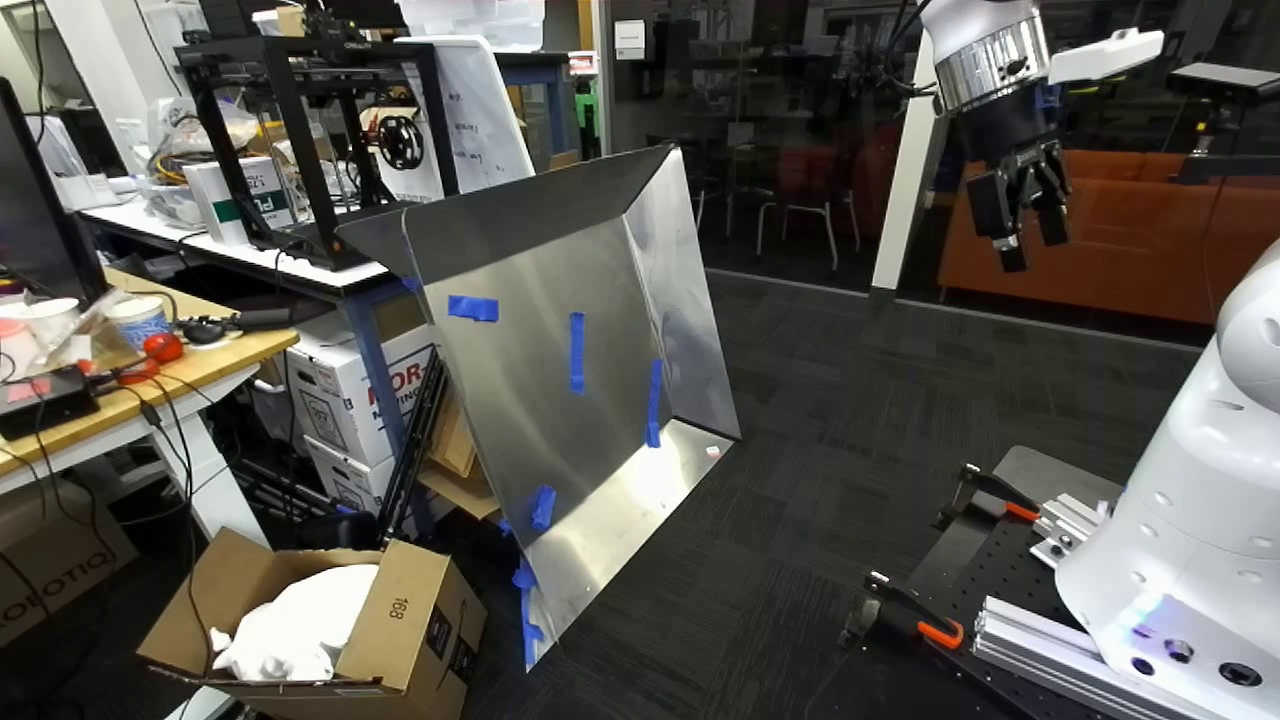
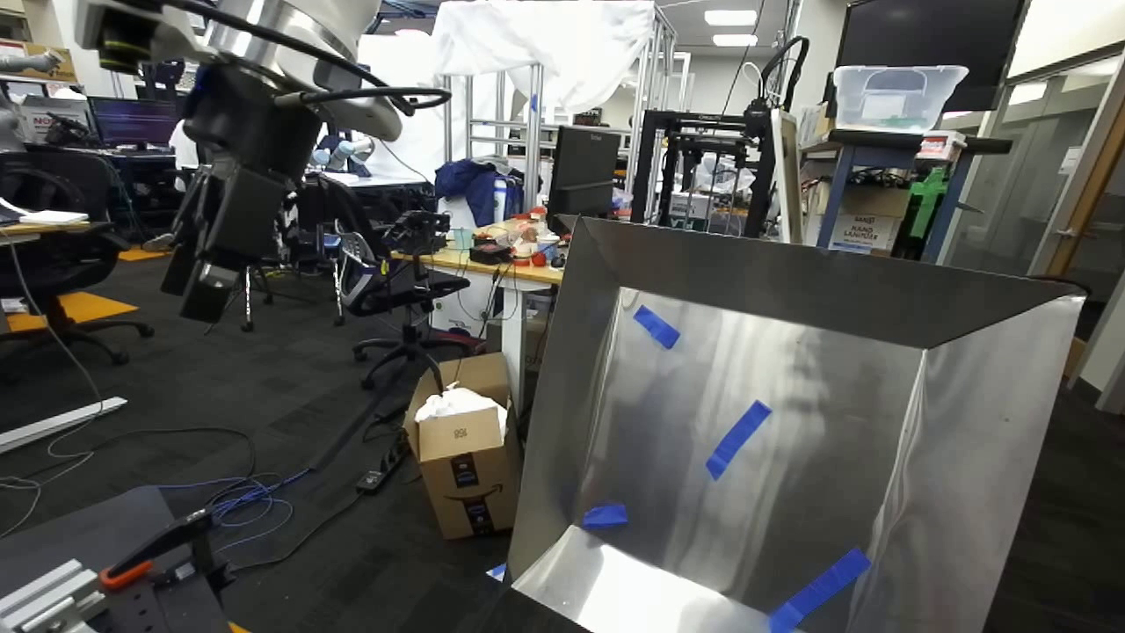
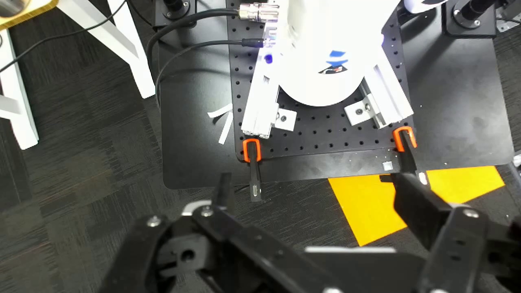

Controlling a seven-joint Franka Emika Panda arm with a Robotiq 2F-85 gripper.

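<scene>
My gripper (image 1: pixel 1033 240) hangs high at the upper right of exterior view 1, pointing down, well away from the metal tray. Wide apart in the wrist view are its two black fingers (image 3: pixel 223 190), with nothing between them, so it is open. A large sheet-metal tray (image 1: pixel 534 288) stands tilted on the floor, its hollow face marked with blue tape strips (image 1: pixel 577 354). The same tray (image 2: pixel 812 290) fills the lower right of exterior view 2, while the gripper (image 2: pixel 206 301) is at upper left there.
Below the gripper, the wrist view shows the robot's base plate (image 3: pixel 198 156), clamps with orange pads (image 3: pixel 252 150) and yellow sheeting (image 3: pixel 368 215) on the floor. An open cardboard box (image 1: pixel 408 624) holds white cloth beside a cluttered desk (image 1: pixel 246 348). Carpet between tray and base is clear.
</scene>
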